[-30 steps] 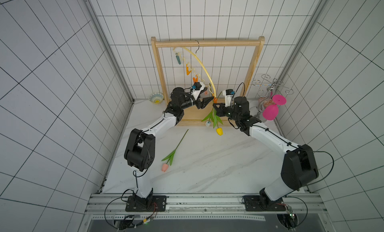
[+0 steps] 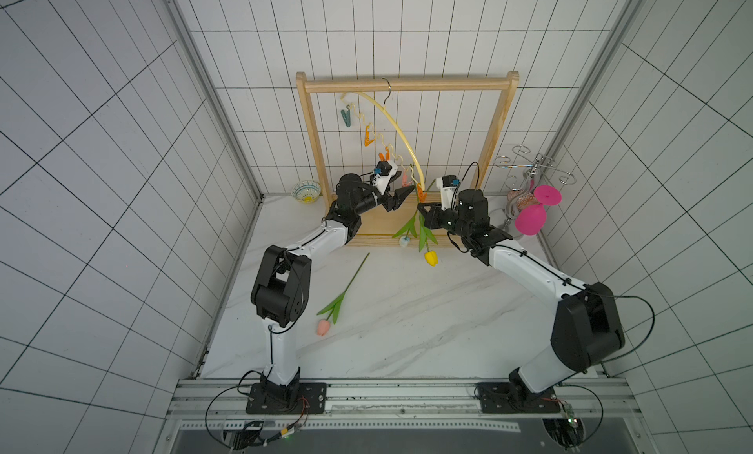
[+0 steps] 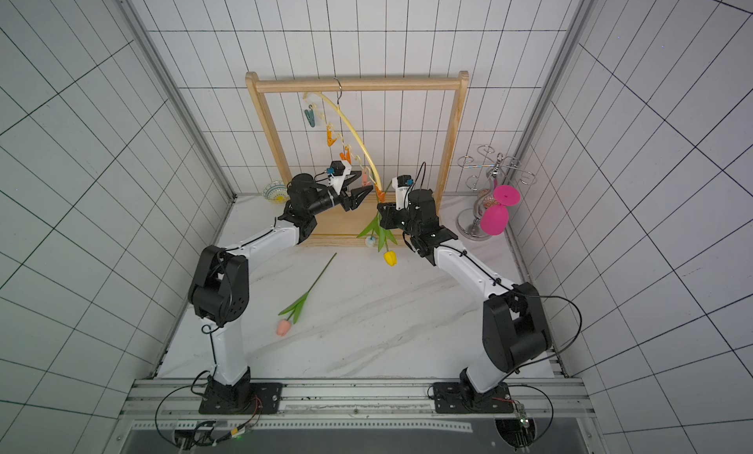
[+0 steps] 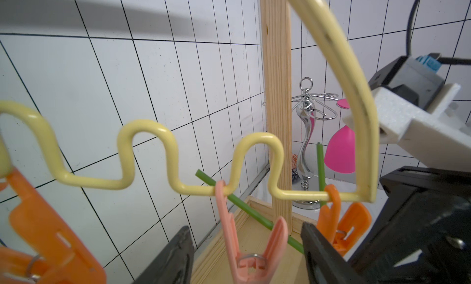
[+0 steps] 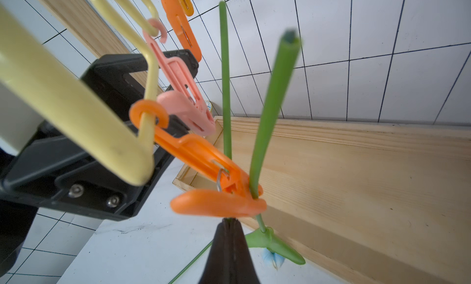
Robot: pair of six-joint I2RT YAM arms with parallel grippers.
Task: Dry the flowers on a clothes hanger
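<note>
A yellow hanger (image 2: pixel 390 117) hangs tilted from the wooden rack, carrying coloured clips. The orange clip (image 5: pixel 196 151) at its right end grips a green stem (image 5: pixel 269 107); a yellow tulip (image 2: pixel 431 258) and a pale blue one (image 3: pixel 371 241) hang head-down there. My left gripper stands open around the pink clip (image 4: pixel 252 259), fingers apart from it on both sides. My right gripper is shut just below the orange clip, nothing clearly between its fingertips. A pink tulip (image 2: pixel 323 326) lies on the white table.
The wooden tray (image 5: pixel 368 171) lies under the hanger. A metal stand with pink pieces (image 3: pixel 494 218) is at the back right, a small bowl (image 2: pixel 306 192) at the back left. The front middle of the table is mostly clear.
My left gripper has shifted slightly at the hanger since about a second ago. The hanging clips have swung a little. My right arm is essentially still.
</note>
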